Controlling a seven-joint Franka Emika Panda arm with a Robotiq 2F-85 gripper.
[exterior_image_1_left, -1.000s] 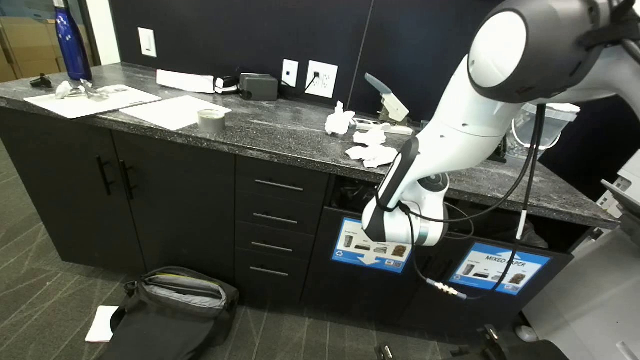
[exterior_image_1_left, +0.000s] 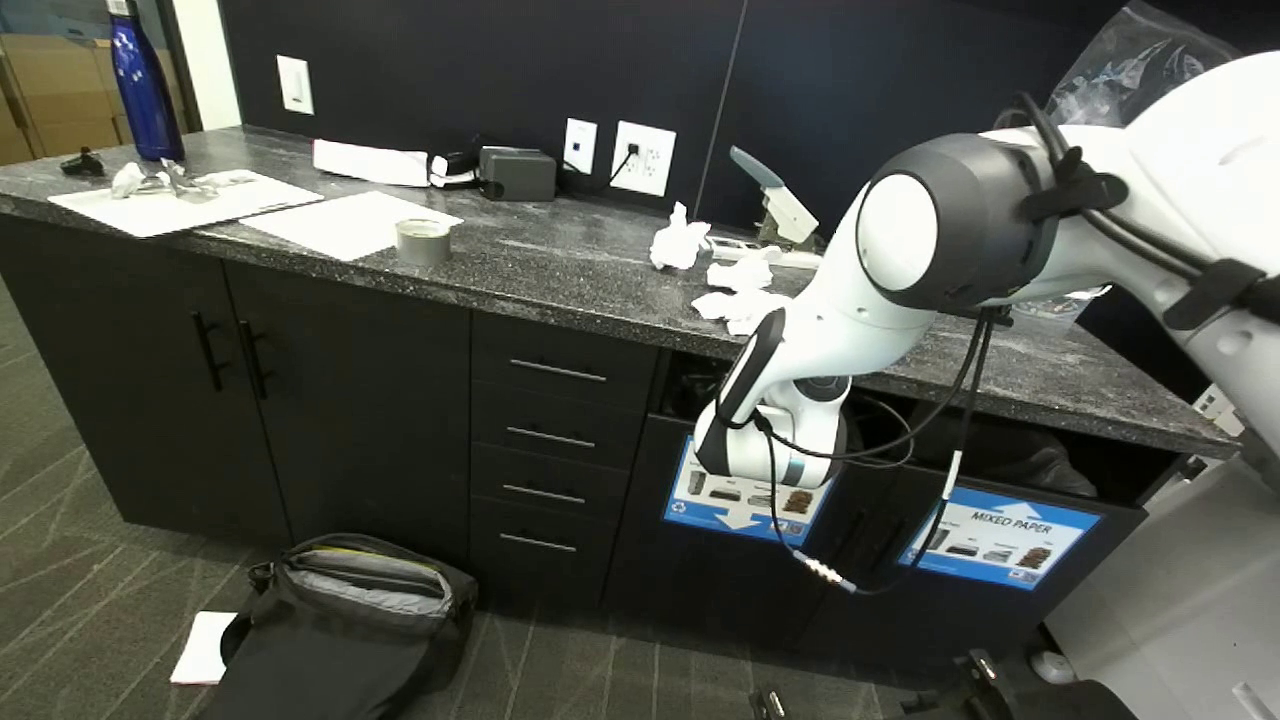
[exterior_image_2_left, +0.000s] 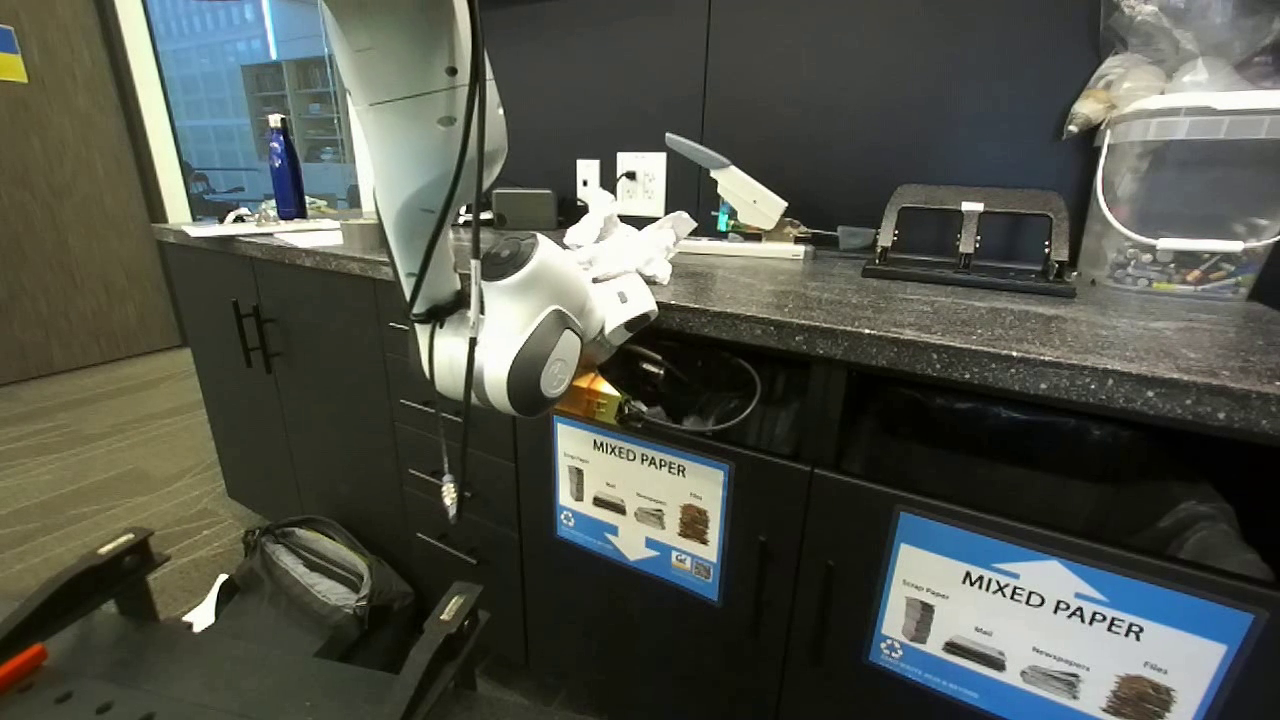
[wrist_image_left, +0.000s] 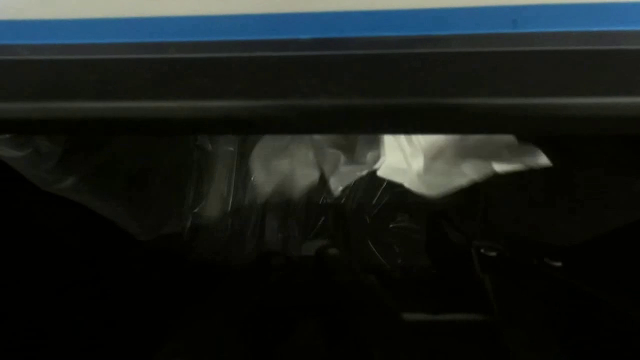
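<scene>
My gripper (exterior_image_2_left: 648, 366) reaches into the dark slot under the counter, above the left "MIXED PAPER" sign (exterior_image_2_left: 642, 504). Its fingers are lost in shadow, so whether they are apart or closed does not show. Inside the opening, the wrist view shows a pale crumpled paper (wrist_image_left: 444, 162) beside clear crinkled plastic (wrist_image_left: 285, 165); whether the paper touches the fingers is unclear. Several crumpled white papers (exterior_image_1_left: 746, 310) lie on the counter (exterior_image_1_left: 564, 270) above the slot.
A stapler (exterior_image_1_left: 786, 214) stands open behind the papers. Farther left are a tape roll (exterior_image_1_left: 422, 242), flat sheets (exterior_image_1_left: 342, 224) and a blue bottle (exterior_image_1_left: 142, 90). In exterior view 2, a hole punch (exterior_image_2_left: 969, 234) and clear bucket (exterior_image_2_left: 1182, 198) occupy the right side.
The arm has shifted left in exterior view 1, bringing the hand nearer the left bin opening, and its cable has swung left with it. The counter papers have not moved.
</scene>
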